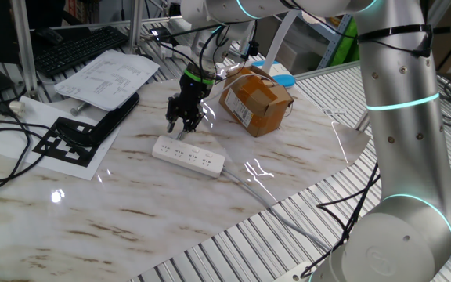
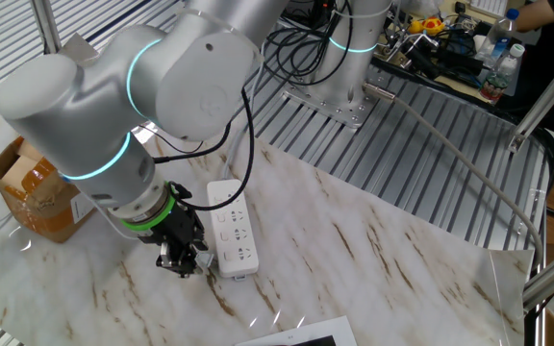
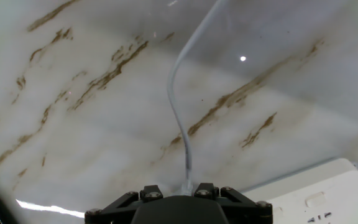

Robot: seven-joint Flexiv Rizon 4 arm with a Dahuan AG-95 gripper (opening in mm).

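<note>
My gripper (image 1: 178, 131) points down beside one end of a white power strip (image 1: 188, 156) lying on the marbled tabletop. In exterior view 2, a small pale plug (image 2: 203, 259) shows at its fingertips, close to the long side of the strip (image 2: 227, 216). From the wrist, a white cable (image 3: 178, 93) runs into the narrow gap between the black fingers, which appear shut on the plug. The plug's prongs are hidden there. Part of the strip (image 3: 322, 196) shows at lower right. Whether plug and strip touch is unclear.
An open cardboard box (image 1: 257, 106) stands near the gripper. Papers (image 1: 108, 78), a black-and-white marker sheet (image 1: 69, 141) and a dark cable (image 1: 26, 145) lie opposite. The strip's grey cord (image 1: 265, 202) crosses the slatted metal frame. Tabletop in front of the strip is clear.
</note>
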